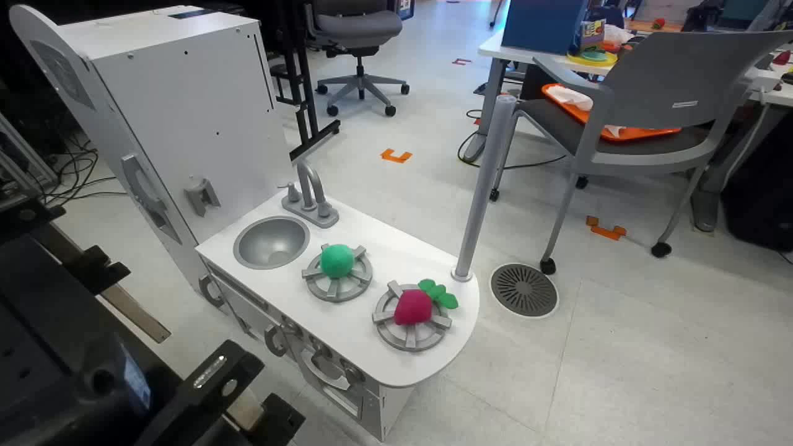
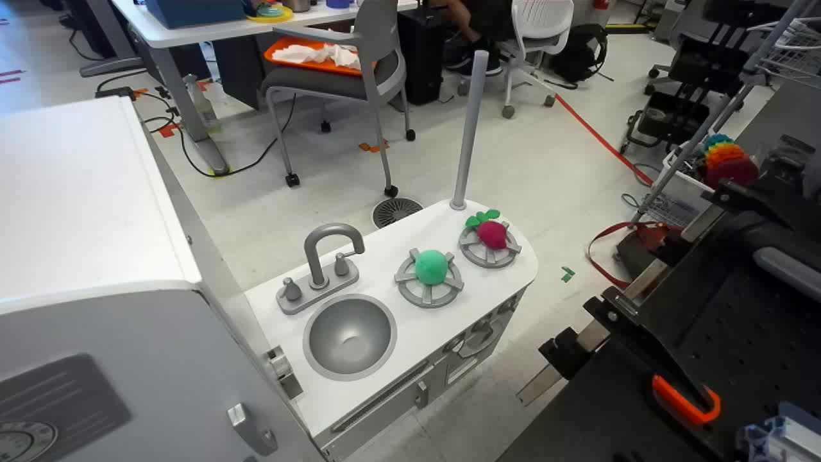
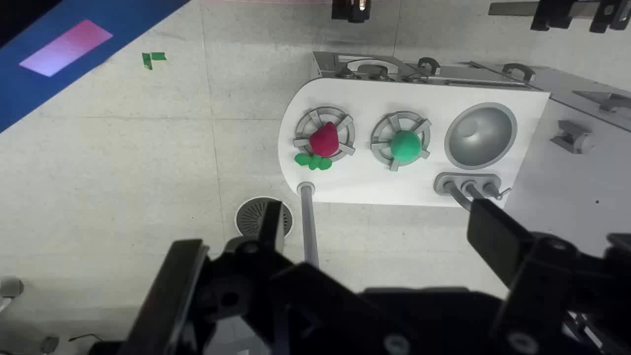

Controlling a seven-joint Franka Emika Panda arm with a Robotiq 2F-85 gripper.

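My gripper stands open in the wrist view, its two black fingers wide apart and nothing held between them. It looks down on a white toy kitchen counter (image 3: 361, 184) from well above, touching nothing there. A green ball (image 3: 405, 146) rests on the burner nearer the sink. On the burner at the counter's rounded end lies a dark pink radish-like toy (image 3: 325, 140) with green leaves. Both toys also show in the exterior views, the green ball (image 1: 336, 261) and the pink toy (image 2: 492, 235). Neither exterior view clearly shows the gripper.
A grey sink bowl (image 1: 272, 242) with a faucet (image 1: 310, 190) sits beside the tall white cabinet (image 1: 186, 111). One grey post (image 1: 483, 186) rises from the counter's back corner. Black equipment with metal rails (image 2: 654, 285) fills the front. The sink is empty.
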